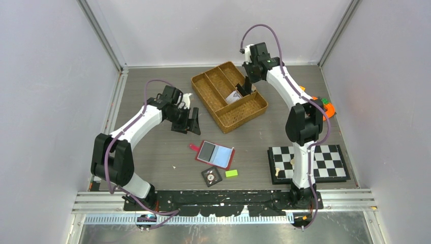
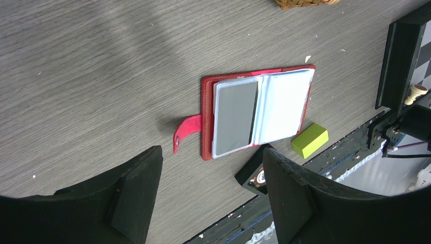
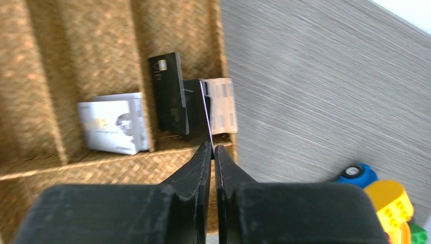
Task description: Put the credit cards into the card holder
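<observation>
A red card holder (image 2: 235, 117) with clear sleeves lies open on the table (image 1: 162, 162), its pink strap out to the left. Black cards (image 3: 167, 94) and white cards (image 3: 109, 124) sit in compartments of the woven box (image 1: 228, 117). My right gripper is over the box, its fingertips close on a thin dark card that stands tilted up from the black ones. My left gripper hangs open over the table left of the holder, empty.
A chessboard (image 1: 330, 162) lies at front right, coloured toys (image 3: 386, 201) right of the box. A dark square item (image 1: 211, 176) and a yellow-green block (image 1: 231, 173) lie near the front edge.
</observation>
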